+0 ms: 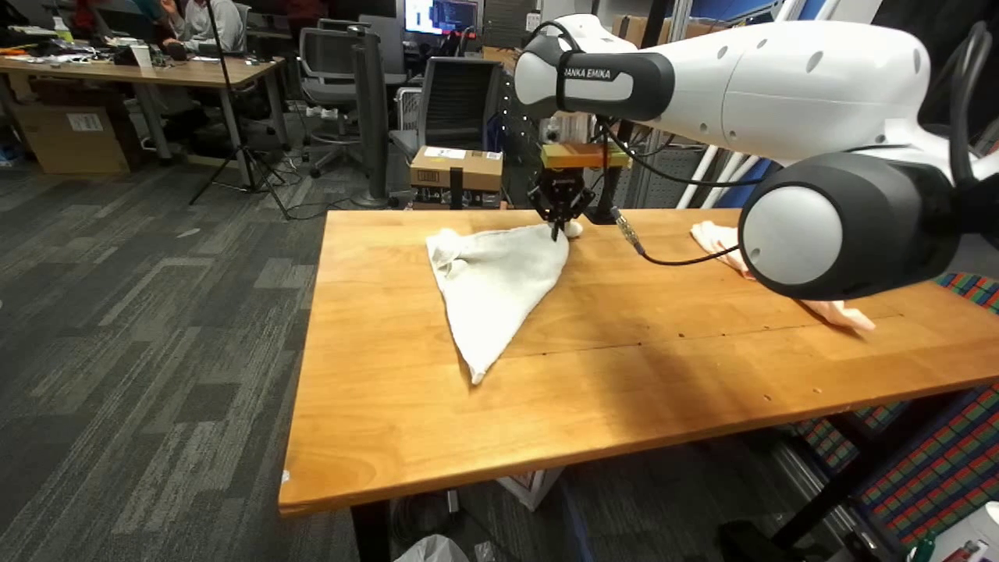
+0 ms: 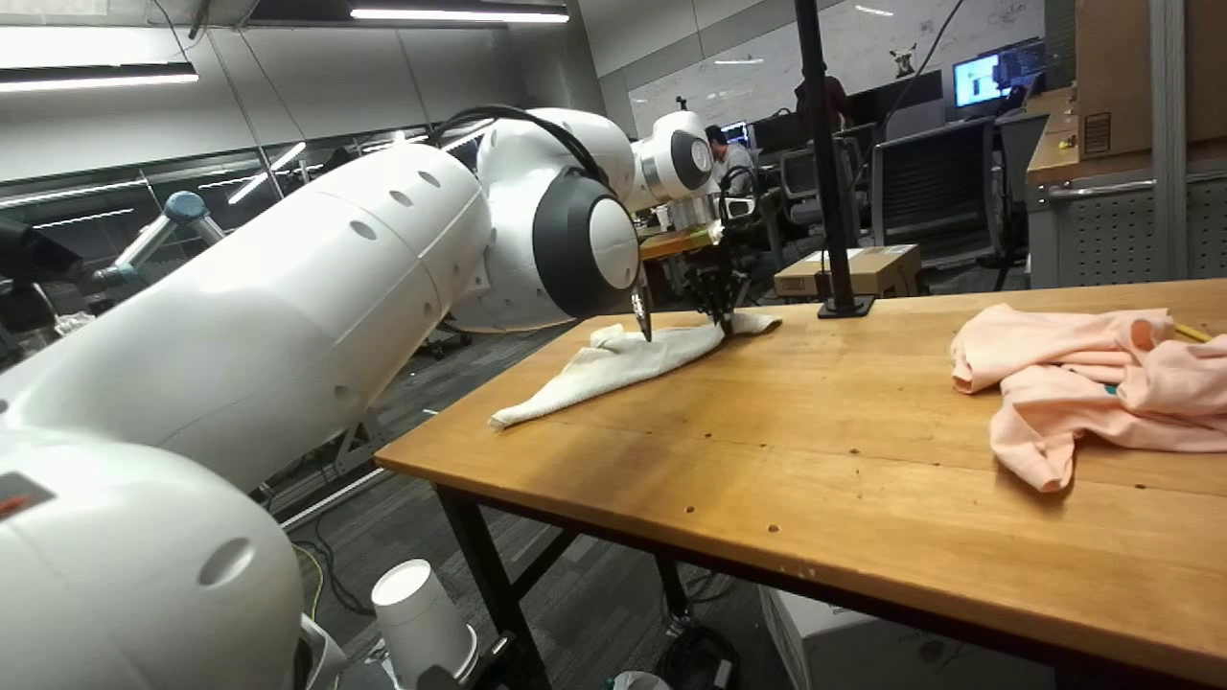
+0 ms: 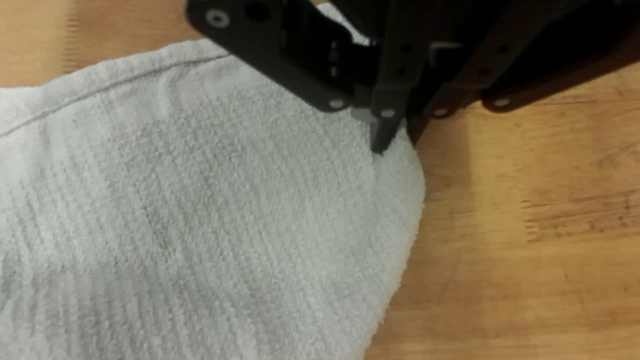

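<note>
A white cloth [image 1: 501, 281] lies on the wooden table [image 1: 403, 412] in a rough triangle, one point toward the front and a bunched corner at the back left. At its back right corner, my gripper [image 1: 556, 233] points down with its fingers together, a bit of cloth showing beyond them. From the wrist, the gripper sits at the right edge of the towelling, and a thin fold appears pinched between the fingertips. The far finger is mostly in shadow. The second exterior view has the gripper [image 2: 726, 327] low on the cloth [image 2: 627, 358], near the tabletop.
Pink clothing [image 2: 1093, 379] lies crumpled on the other side of the table. A black post [image 2: 845, 304] stands at the table's edge near the gripper. Bare wood spreads between the cloth and the pink clothing.
</note>
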